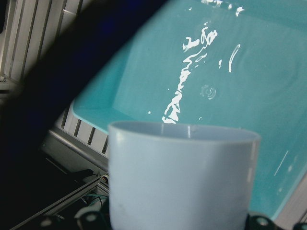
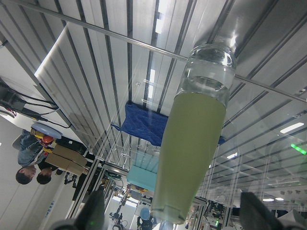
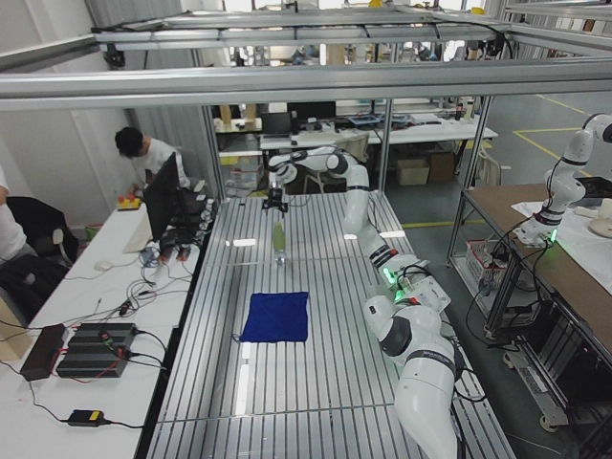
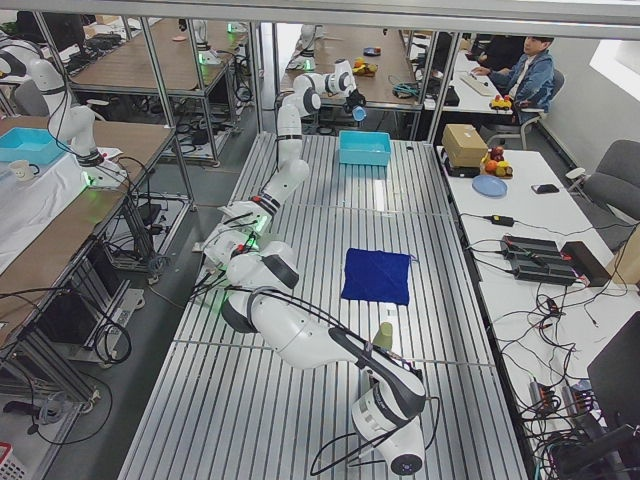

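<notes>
My left gripper is shut on a pale blue cup, which hangs over a turquoise bin holding clear liquid. My right gripper is open, raised just above an upright bottle with a green body and a clear section, standing on the slatted table; nothing is held between its fingers. A dark blue cloth lies flat mid-table.
Beside the table, the white side desk carries a monitor, black boxes and cables. A cardboard box and blue plate sit there too. The frame's posts and beams surround the work area; much of the slatted surface is clear.
</notes>
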